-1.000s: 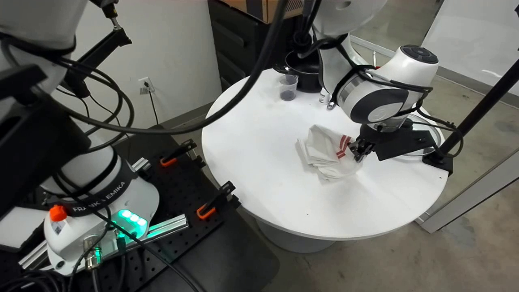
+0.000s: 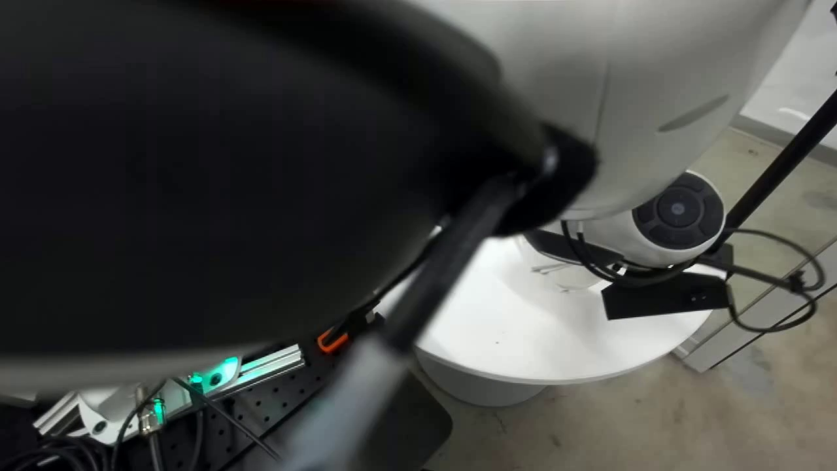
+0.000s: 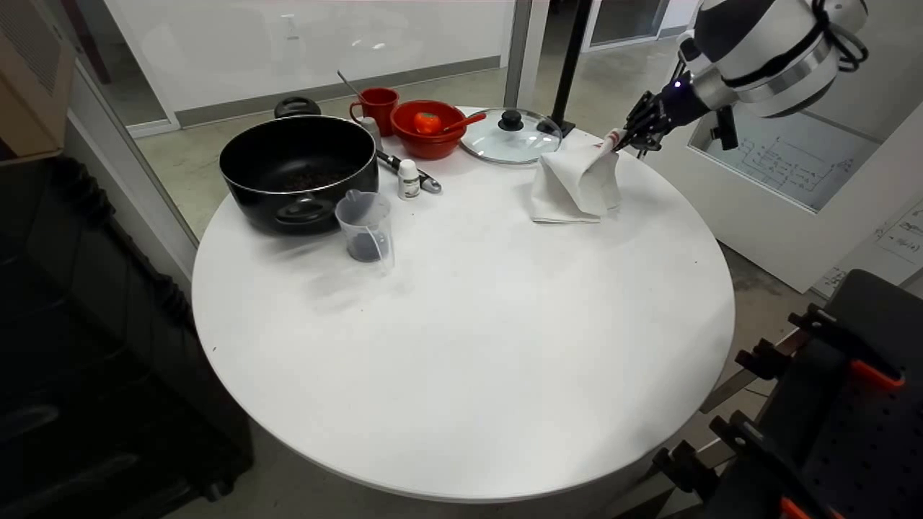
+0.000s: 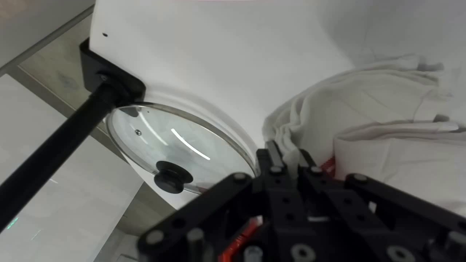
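Note:
A white cloth point(image 3: 571, 186) with red stripes is partly raised at the right side of the round table, its lower folds resting on the tabletop. My gripper point(image 3: 616, 143) is shut on a gathered part of it at the top right. From the wrist, a pinched fold of the cloth point(image 4: 371, 109) runs between the black fingers, and the rest spreads to the right. In exterior view 1 the arm blocks the cloth and the gripper.
Left of the cloth lies a glass lid point(image 3: 506, 143), close to a black pole. Farther left are a red bowl point(image 3: 428, 143), a red mug point(image 3: 378, 108), a black pot point(image 3: 298, 164), a small white bottle point(image 3: 409, 180) and a clear measuring cup point(image 3: 365, 229). The table's point(image 3: 484, 363) front is clear.
The arm has swung across exterior view 1, and now fills much of it and covers the cloth, which lay in plain sight with the gripper at its striped edge.

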